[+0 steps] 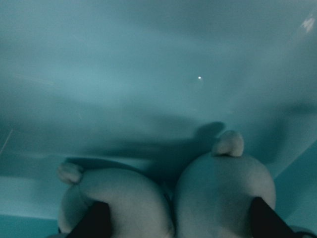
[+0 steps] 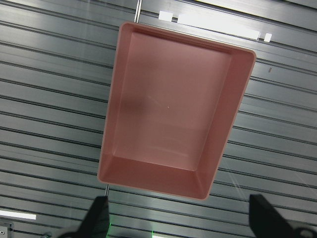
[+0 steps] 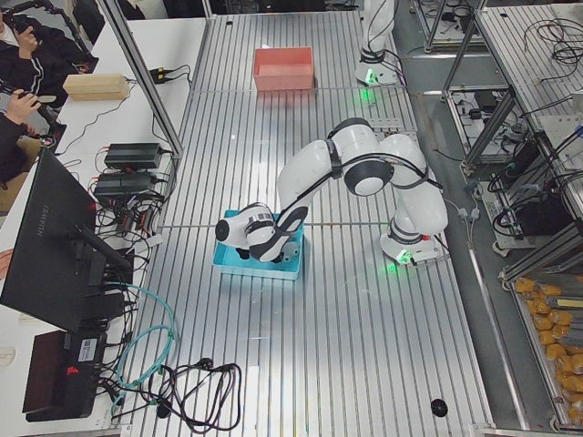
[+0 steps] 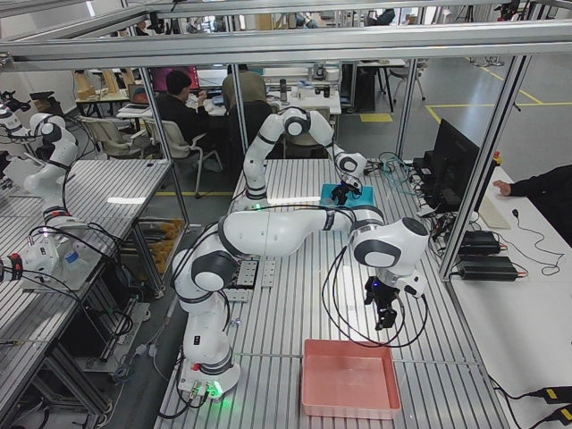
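A blue bin (image 3: 258,270) holds soft grey plush toys; in the left wrist view one plush (image 1: 119,193) and a second plush (image 1: 218,183) lie side by side against its wall. My left gripper is down inside the bin at the toys, its dark fingers over them; whether it grips one is unclear. My right gripper (image 4: 384,313) hangs over the table above an empty pink bin (image 2: 163,104), its fingers apart with nothing between them in the right wrist view.
A monitor (image 3: 50,241) and cables line the side table. Loose black cables (image 3: 196,401) lie at the near edge. The metal table between the two bins is clear.
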